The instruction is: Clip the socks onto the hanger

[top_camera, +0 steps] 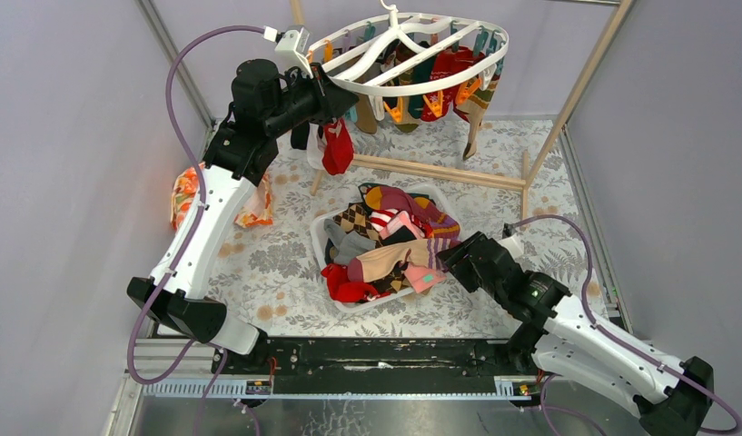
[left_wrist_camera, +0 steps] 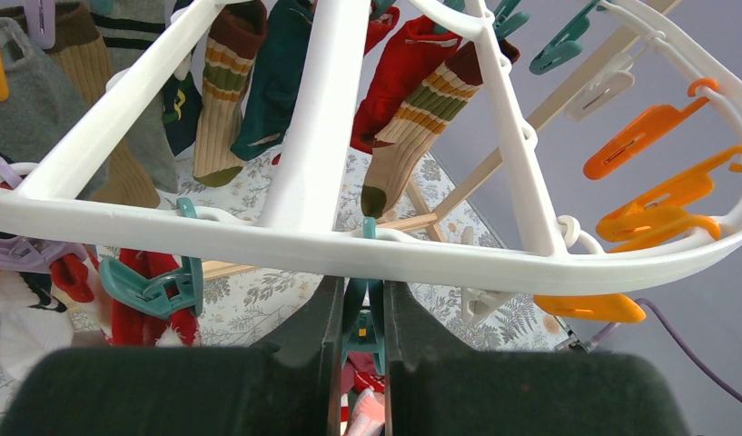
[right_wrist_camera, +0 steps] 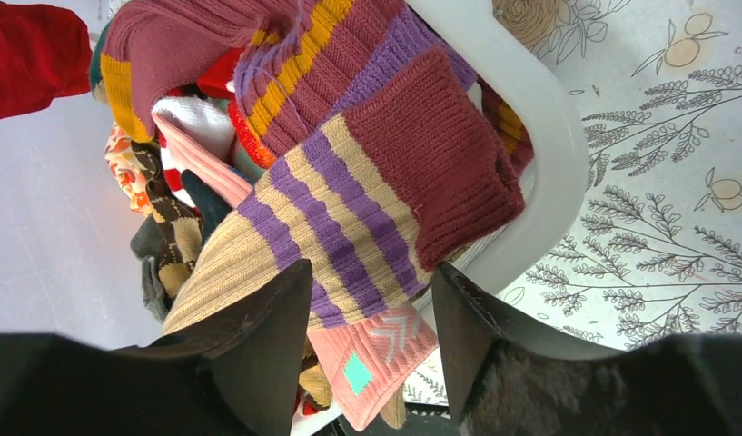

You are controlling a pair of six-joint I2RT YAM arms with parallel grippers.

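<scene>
The white hanger [top_camera: 440,87] carries coloured clips and hanging socks [left_wrist_camera: 421,109]. My left gripper is shut on a teal clip [left_wrist_camera: 367,336] at the hanger's front rim. Below, a white bin [right_wrist_camera: 558,154] holds a heap of socks. My right gripper is part open over a cream, purple and maroon striped sock [right_wrist_camera: 340,227] at the bin's right side, its fingertips at the sock; whether they grip it is unclear.
A wooden stand [top_camera: 430,174] crosses behind the bin. An orange patterned cloth [top_camera: 187,191] lies at the left. Floor right of the bin is clear.
</scene>
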